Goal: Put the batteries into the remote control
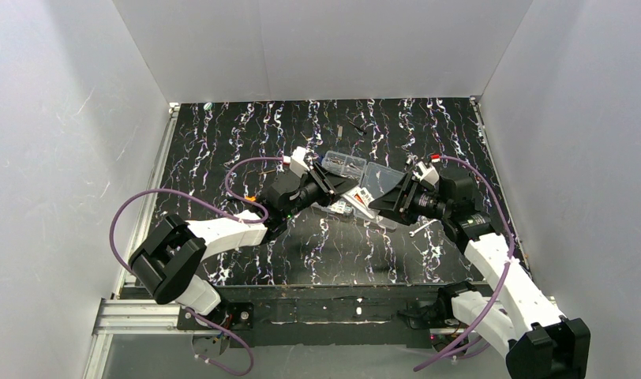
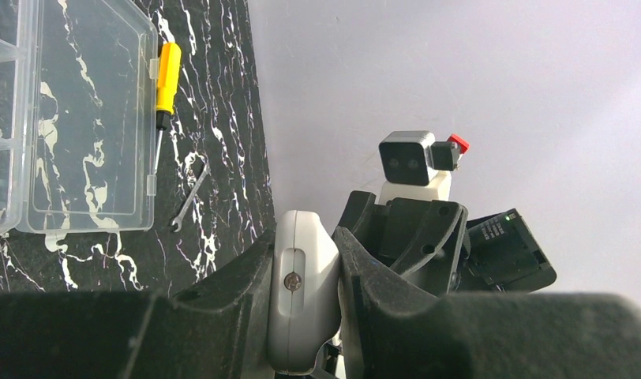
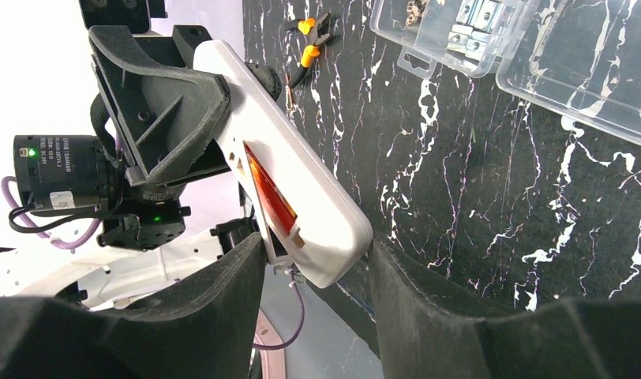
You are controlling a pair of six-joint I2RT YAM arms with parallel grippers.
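The white remote control [image 1: 355,203] is held up between my two arms, its far end in my left gripper [image 1: 342,189], which is shut on it. In the right wrist view the remote [image 3: 301,170] slants down toward my right gripper. Its battery bay is uncovered, with a red-orange battery [image 3: 275,197] inside. A thin white panel, apparently the battery cover [image 3: 260,207], stands away from the bay on the left. My right gripper is part open, its fingers on either side of the remote's near end and the panel. From the left wrist, only the narrow remote end [image 2: 301,292] shows.
Below the arms lies a clear compartment box [image 3: 459,31] with its lid [image 2: 88,221] laid open. A yellow screwdriver [image 2: 168,75] and a small wrench [image 2: 193,193] lie beside the lid. Orange-handled pliers [image 3: 309,51] rest farther left. The near tabletop is clear.
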